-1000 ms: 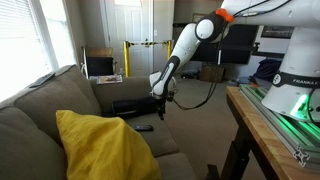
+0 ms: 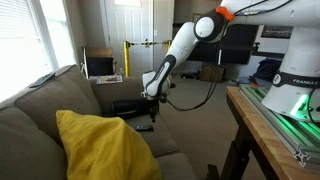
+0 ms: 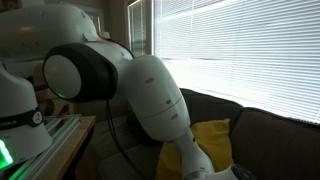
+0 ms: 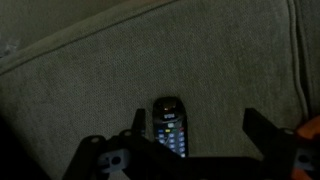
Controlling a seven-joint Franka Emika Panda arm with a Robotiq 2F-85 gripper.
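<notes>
A black remote (image 4: 170, 125) with coloured buttons lies on the grey-brown couch seat, its lower end running out of sight behind the gripper in the wrist view. My open gripper is above the seat, with the remote between its fingers in that view, closer to the left finger (image 4: 138, 122). How high the fingers are above it is hard to judge. In exterior view 1 the gripper (image 2: 155, 112) hangs over the far part of the seat, just beyond the dark remote (image 2: 143, 128). Exterior view 2 shows most of the arm up close, with the wrist at the bottom edge.
A yellow cloth or pillow (image 2: 105, 145) covers the near part of the couch. The couch backrest (image 2: 60, 98) runs along the left. A wooden table (image 2: 262, 130) stands at the right. A black cable loops below the arm.
The gripper has shifted a little to the left in exterior view 1, closer to the remote. The remote and the yellow cloth stay where they were.
</notes>
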